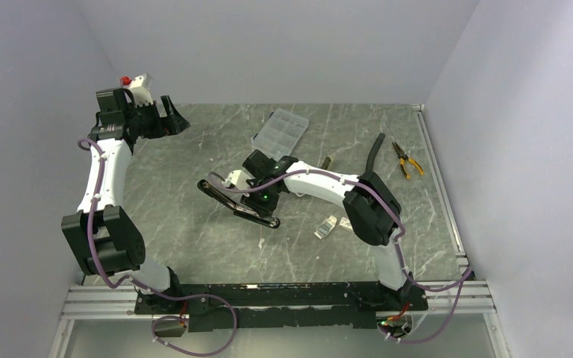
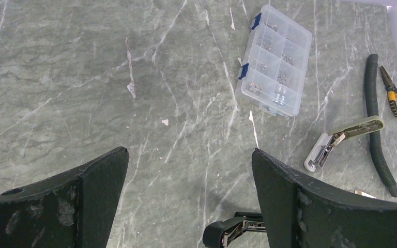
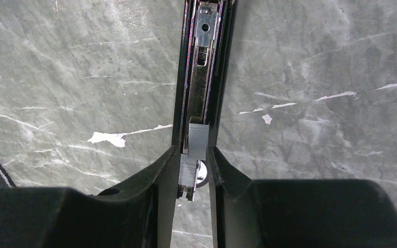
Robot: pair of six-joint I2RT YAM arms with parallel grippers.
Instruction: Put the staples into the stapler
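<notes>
On the table lies a black stapler, swung wide open. In the right wrist view its metal channel runs upward from my fingertips. Two short grey staple pieces show near its lower end: one staple piece in the channel, another staple piece lower and left. My right gripper is part open over this end, its fingers on either side of the staples; whether they touch them is unclear. Far left, my left gripper stands open and empty, away from the stapler.
A clear compartment box lies behind the right gripper. A second, olive stapler is to its right, with a black tube and pliers beyond. A small labelled packet lies right of the black stapler. The left table area is clear.
</notes>
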